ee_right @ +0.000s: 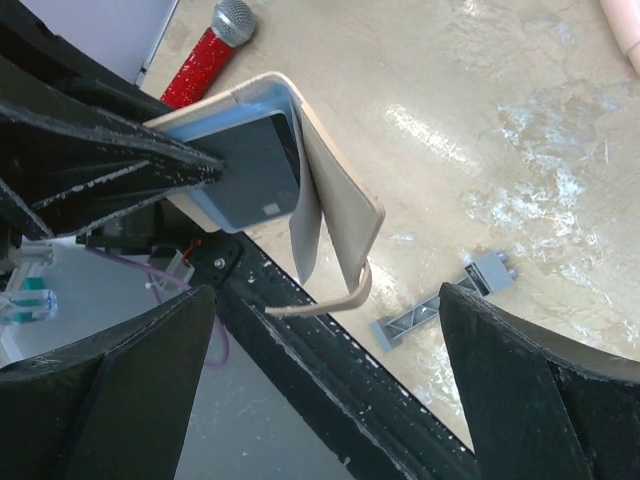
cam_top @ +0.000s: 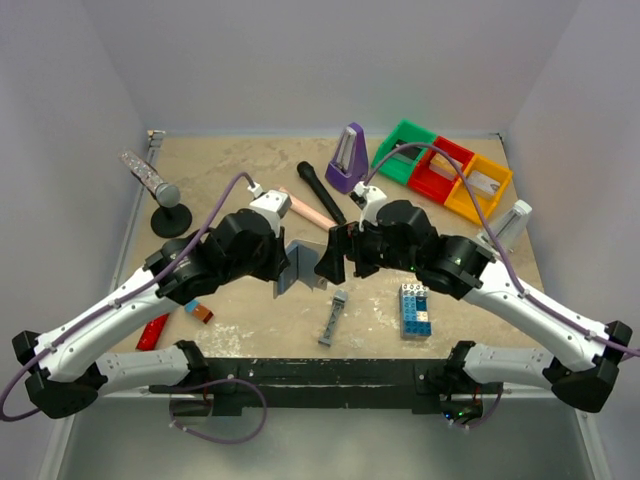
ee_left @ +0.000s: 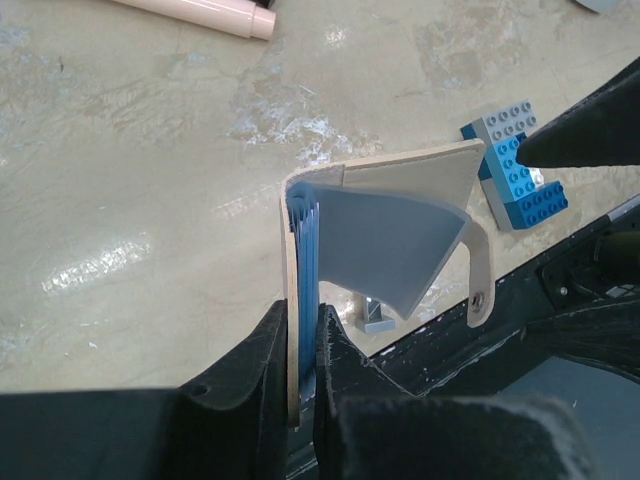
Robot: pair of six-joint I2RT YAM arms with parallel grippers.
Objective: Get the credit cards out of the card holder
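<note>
The beige card holder [ee_left: 390,175] with blue sleeves [ee_left: 380,240] is held up over the table by my left gripper, shut on its edge. In the right wrist view the holder [ee_right: 340,200] gapes open, a dark card [ee_right: 255,165] showing inside near the left fingers. My right gripper [cam_top: 340,250] stands open just to the holder's right; in its wrist view the holder is ahead, above and between the open fingertips.
Beneath lie a grey bar [cam_top: 332,318] and blue bricks [cam_top: 415,315]. Behind are a pink cylinder [cam_top: 308,207], black microphone [cam_top: 320,190], purple metronome [cam_top: 348,160] and coloured bins [cam_top: 440,175]. A red microphone [ee_right: 195,70] lies left.
</note>
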